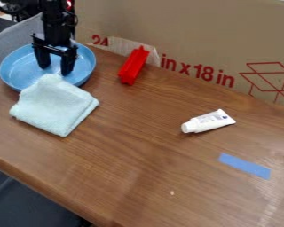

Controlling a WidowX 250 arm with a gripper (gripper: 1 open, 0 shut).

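My black gripper point(54, 53) is over the blue plate point(27, 70) at the upper left, its fingers open and reaching down into it. Whether anything small lies between them is hard to tell. A folded pale blue cloth point(54, 106) lies on the wooden table against the plate's near side. A long red object point(132, 66) lies to the right of the plate, and a white tube point(208, 122) lies at the middle right.
A cardboard box point(198, 35) forms a wall along the back. A strip of blue tape point(244, 166) is on the table point(156, 177) at the right. The middle and front of the table are clear. A dark gap lies beyond the front left edge.
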